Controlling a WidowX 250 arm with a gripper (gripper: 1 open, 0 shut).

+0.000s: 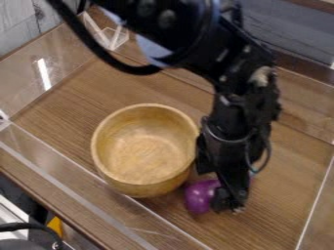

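Observation:
My gripper [222, 186] is low over a purple object [201, 196], like an eggplant, on the wooden surface, its dark body hiding much of that object. It stands open, fingertips around or at the object; contact is unclear. A tan bowl [137, 142] sits just to the left.
The wooden surface [78, 98] is mostly clear at upper left and right of the arm. A clear rim or edge runs along the left and bottom. A small transparent item stands at the top left, partly behind the arm.

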